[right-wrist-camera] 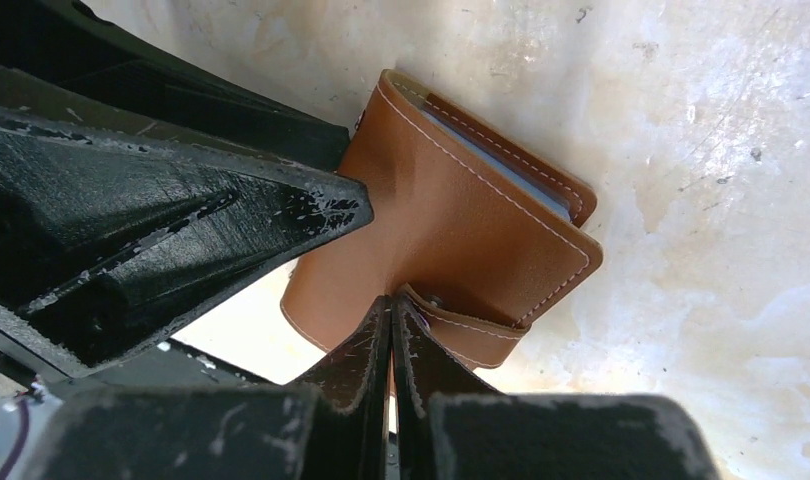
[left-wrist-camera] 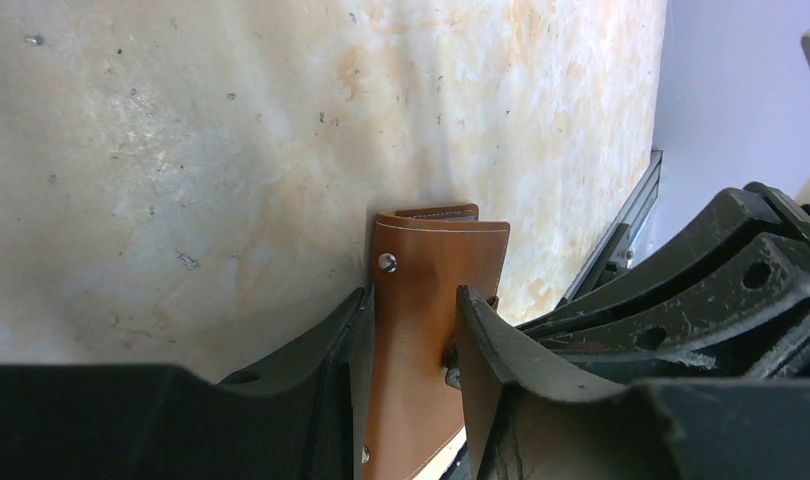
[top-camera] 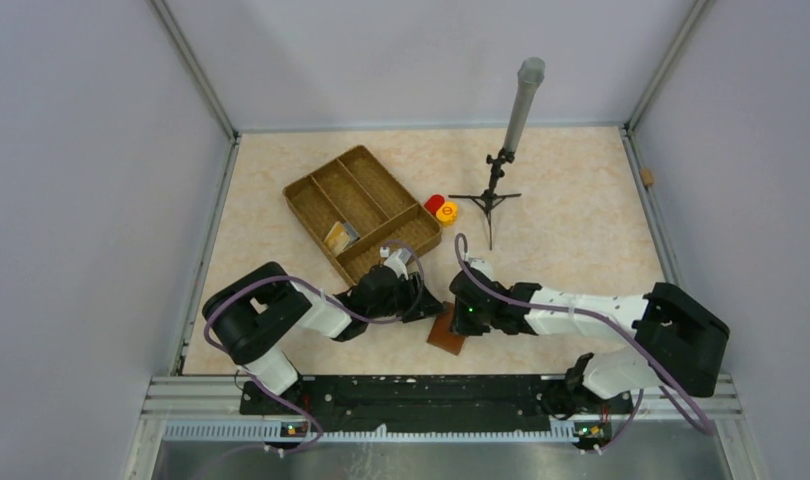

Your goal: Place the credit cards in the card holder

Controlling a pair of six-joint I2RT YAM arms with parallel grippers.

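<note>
The brown leather card holder [top-camera: 446, 330] lies near the front middle of the table. My left gripper is shut on it, one finger on each side of the leather. The right wrist view shows the holder's stitched opening [right-wrist-camera: 581, 225] parted a little, with a pale bluish edge [right-wrist-camera: 501, 165] inside; whether that is a card or a lining I cannot tell. My right gripper is shut beside the holder's strap [right-wrist-camera: 471, 332], with nothing visible between its fingertips. Several cards [top-camera: 339, 238] sit in a compartment of the brown box.
The divided brown box [top-camera: 361, 165] stands behind my left arm. A red and yellow object [top-camera: 446, 211] is at its right corner, and a black tripod [top-camera: 493, 190] stands farther right. The table's right side is largely free.
</note>
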